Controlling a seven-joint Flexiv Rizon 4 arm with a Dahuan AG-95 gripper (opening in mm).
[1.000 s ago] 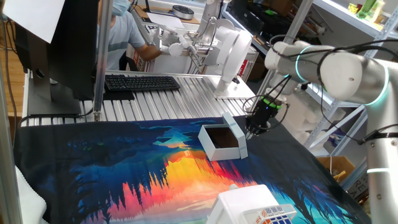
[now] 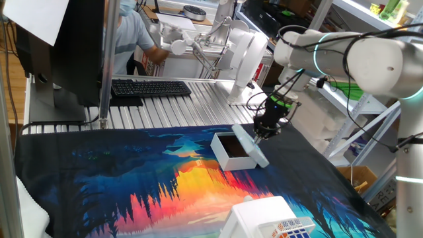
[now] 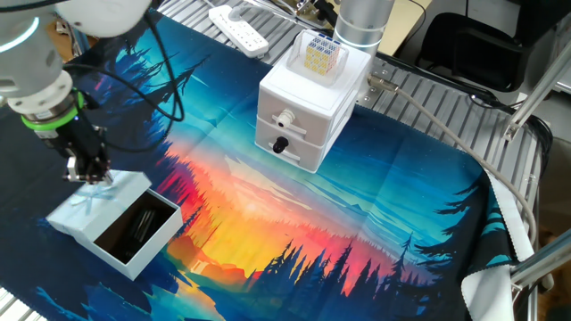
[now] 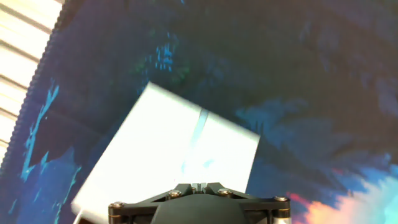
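A small pale box (image 2: pixel 238 162) stands on the patterned cloth, and its dark inside shows in both exterior views. Its light-blue lid (image 2: pixel 250 147) lies tilted across the box's right side in exterior view 1, leaving part of the opening uncovered. A ribbon (image 4: pixel 198 130) crosses the lid's top in the wrist view. My gripper (image 3: pixel 90 181) is at the lid's ribboned top, pointing down. Its fingertips look close together in the wrist view, low in the frame over the lid. Whether they pinch the ribbon is hidden.
A white drawer unit (image 3: pixel 305 116) with a patterned cube in a clear holder (image 3: pixel 319 58) on top stands apart from the box. A power strip (image 3: pixel 239 32) lies beyond it. The middle of the cloth (image 3: pixel 268 214) is clear.
My gripper has come left and down to the lid. The lid has swung from standing steeply at the box's right side to a flatter tilt, its right edge farther right. The box has stayed put.
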